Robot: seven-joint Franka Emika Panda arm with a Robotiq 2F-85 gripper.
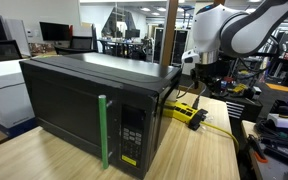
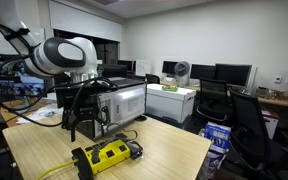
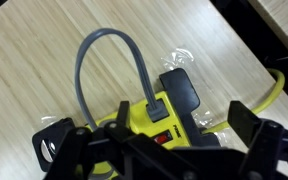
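My gripper stands open with nothing between its fingers. In the wrist view, a yellow device (image 3: pixel 132 122) with black end pieces and a small red switch lies on the wooden table below it. A grey cable (image 3: pixel 126 42) loops up from the device and curves back to it. The gripper's own parts hide the near portion of the device. In exterior view 2, the gripper (image 2: pixel 79 125) hangs close to the same yellow device (image 2: pixel 108 156). A black microwave (image 1: pixel 74 105) with a green strip (image 1: pixel 102 130) down its front stands beside the device.
A yellow cord (image 1: pixel 220 130) runs from the device across the table. Bare tabletop (image 2: pixel 172 140) lies to the right of the device in exterior view 2. Office chairs (image 2: pixel 254 120) stand beyond the table's edge.
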